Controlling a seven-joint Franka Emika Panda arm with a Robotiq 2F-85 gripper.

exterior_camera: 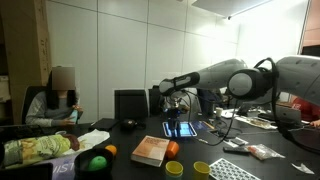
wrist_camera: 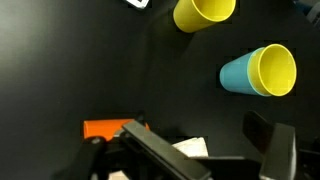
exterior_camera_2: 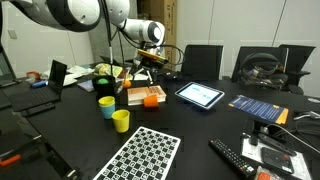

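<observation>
My gripper is open and empty in the wrist view, its dark fingers spread at the bottom edge. In exterior view 2 the gripper (exterior_camera_2: 134, 72) hangs above the table near a book-like box (exterior_camera_2: 140, 92). A blue cup with a yellow inside (wrist_camera: 240, 74) lies ahead of the right finger in the wrist view, with a yellow cup (wrist_camera: 203, 10) farther up. Part of an orange object (wrist_camera: 104, 128) shows beside the left finger. Exterior view 2 has an orange cup (exterior_camera_2: 151, 101) beside the box, with a yellow cup (exterior_camera_2: 121, 121) closer to the camera.
A white perforated board (exterior_camera_2: 138, 156) lies at the front, a tablet (exterior_camera_2: 200, 95) farther back. On the right are a remote control (exterior_camera_2: 240, 158) and loose items. A person (exterior_camera: 56, 105) sits at the left behind a cluttered heap (exterior_camera: 38, 149). Bare table separates the board from the remote.
</observation>
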